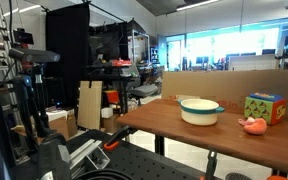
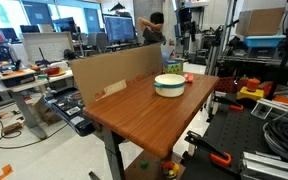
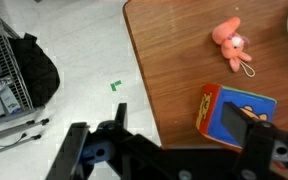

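A pink plush toy (image 3: 231,42) lies on the brown table (image 3: 169,50) in the wrist view, with a colourful box (image 3: 236,115) nearer to my gripper. The gripper stands open above the scene, nothing between its fingers, one of them overlapping the box's edge in that view. From exterior view 1, the box (image 1: 265,108) sits at the table's right, behind the toy (image 1: 253,126). A cream bowl with a teal rim (image 1: 198,112) rests further left; only a part of it shows at the wrist view's upper right.
A brown panel (image 2: 114,75) stands along the table's far side. Bare tabletop (image 2: 149,122) stretches in front of the bowl in exterior view 2. White floor (image 3: 89,80) lies past the table edge, with a black bag (image 3: 34,70) beyond.
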